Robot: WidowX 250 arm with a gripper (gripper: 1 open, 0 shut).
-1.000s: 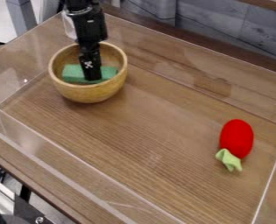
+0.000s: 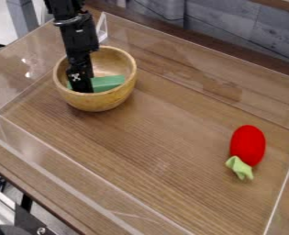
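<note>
A wooden bowl (image 2: pixel 118 97) stands at the upper left of the table. My gripper (image 2: pixel 79 79) reaches down from the top into the bowl's left side, its fingertips low and hard to make out against the dark. A green object (image 2: pixel 108 83) lies in the bowl, just right of the fingers and partly hidden by them. Whether anything is between the fingers does not show.
A red object (image 2: pixel 249 145) with a pale green end (image 2: pixel 239 169) lies on the right of the table. The middle and lower part of the wooden table (image 2: pixel 147 174) are clear.
My gripper has shifted leftward inside the bowl. The green object now shows more to the right of the fingers than before.
</note>
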